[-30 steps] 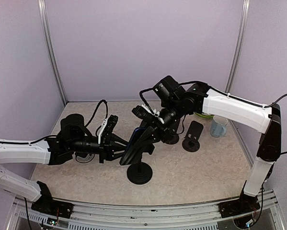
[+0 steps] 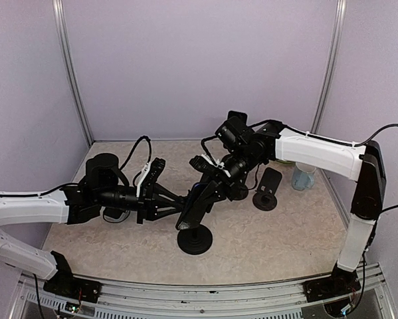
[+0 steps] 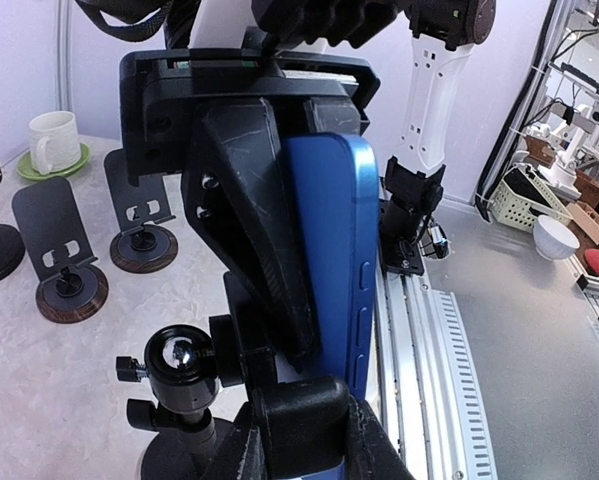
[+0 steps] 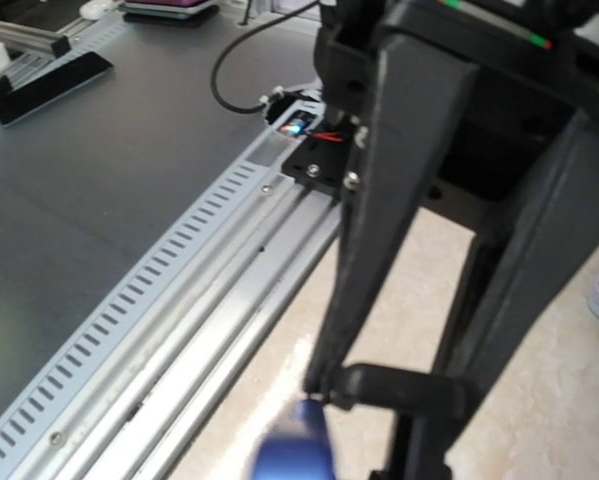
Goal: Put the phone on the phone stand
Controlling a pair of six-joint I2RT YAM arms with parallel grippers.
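Observation:
A blue phone stands upright at the black phone stand, whose round base is on the table. My left gripper is shut on the stand's holder at the bottom of the left wrist view. My right gripper is shut on the phone from above; in the right wrist view only a blurred blue end of the phone shows at the fingers. Whether the phone is seated in the holder is hidden by the grippers.
Other black phone stands stand at the back right, with a mug beside them. The table's front is clear on both sides of the central stand.
Over the last second my right gripper and the phone have moved slightly rightward toward the stand's middle, the right arm shifting with them. The left arm has moved very little.

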